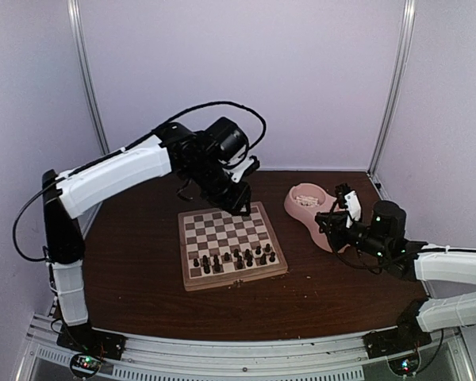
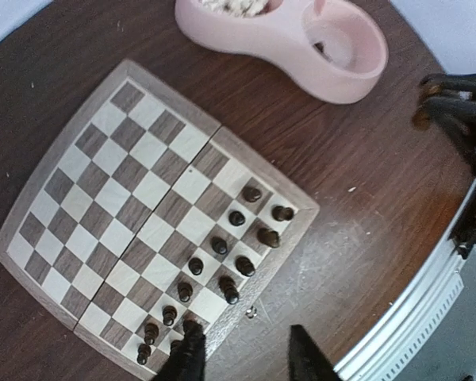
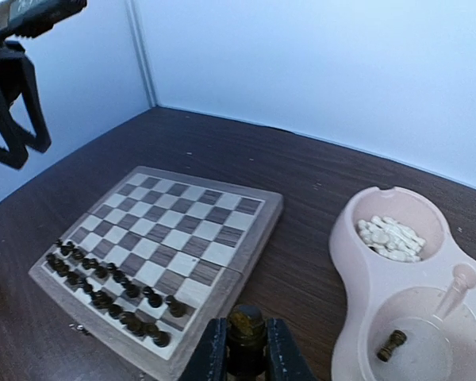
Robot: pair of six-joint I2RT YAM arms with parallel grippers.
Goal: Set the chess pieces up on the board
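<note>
The chessboard lies mid-table, dark pieces standing in rows along its near side. My left gripper hangs high over the board, fingers apart at the bottom of the left wrist view, nothing visible between them. My right gripper is shut on a dark chess piece, beside the pink tray. The tray holds white pieces in one compartment and a dark piece lying in the other.
Bare table surrounds the board. White walls enclose the back and sides; a metal rail runs along the front edge.
</note>
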